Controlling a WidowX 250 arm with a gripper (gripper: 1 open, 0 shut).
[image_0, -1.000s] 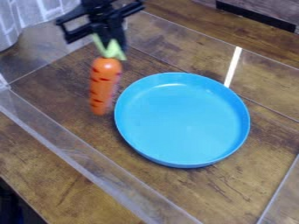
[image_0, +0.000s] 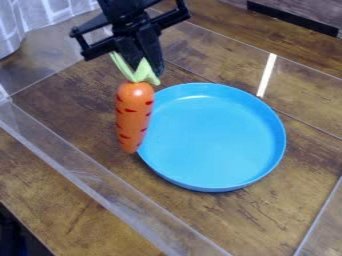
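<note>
A toy carrot (image_0: 132, 115), orange with red marks and pale green leaves, hangs upright from my black gripper (image_0: 142, 62) in the upper middle, which is shut on its leafy top. The carrot's body overlaps the left edge of a blue plate (image_0: 214, 140) in this view; whether it touches the plate I cannot tell. The fingertips are partly hidden behind the leaves.
The wooden surface (image_0: 80, 190) is clear in front and to the right of the plate. A clear plastic edge runs diagonally along the lower left. A white patterned cloth hangs at the top left corner.
My gripper and the carrot have moved toward the viewer and slightly right, down to the left edge of the plate. The plate has not moved.
</note>
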